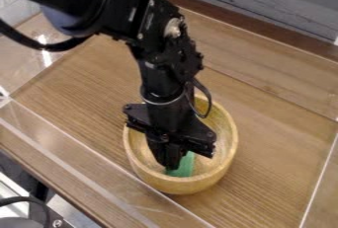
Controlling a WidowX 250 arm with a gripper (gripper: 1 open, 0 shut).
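The black gripper (pixel 172 151) reaches down into a pale wooden bowl (pixel 218 163), its fingertips low near the bowl's floor. A green object (pixel 183 168) lies in the bowl at the fingertips, shut between them as far as shows; the gripper's body hides much of it and of the bowl's interior.
The wooden table (pixel 278 163) is clear to the right and at the back left. A pale wall (pixel 251 5) runs along the back. Black cables and the table's edge are at the lower left.
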